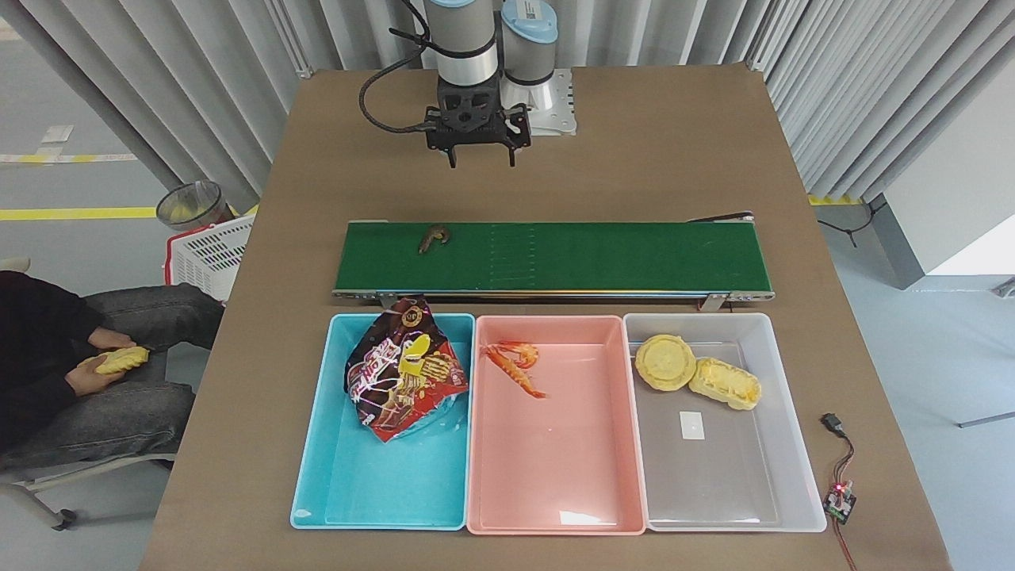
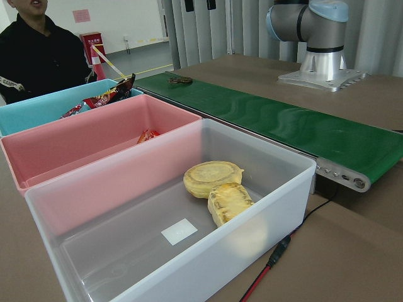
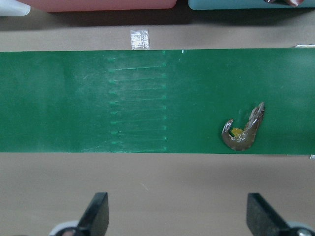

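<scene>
A grey-brown shrimp (image 1: pixel 433 238) lies curled on the green conveyor belt (image 1: pixel 590 255), left of centre in the front view and right of centre in the wrist view (image 3: pixel 242 137). My gripper (image 1: pixel 482 162) is above the table behind the belt, fingers pointing down and apart, open with nothing between them. In the wrist view its fingertips show at the bottom edge, short of the belt.
Blue tray (image 1: pixel 381 485) holds a snack bag (image 1: pixel 404 371); pink tray (image 1: pixel 557 466) holds orange shrimp (image 1: pixel 514 366); white tray (image 1: pixel 733 476) holds two yellow pastries (image 1: pixel 666 362). A seated person at left holds a yellow item (image 1: pixel 124 358). Wiring (image 1: pixel 840 500) lies right of the trays.
</scene>
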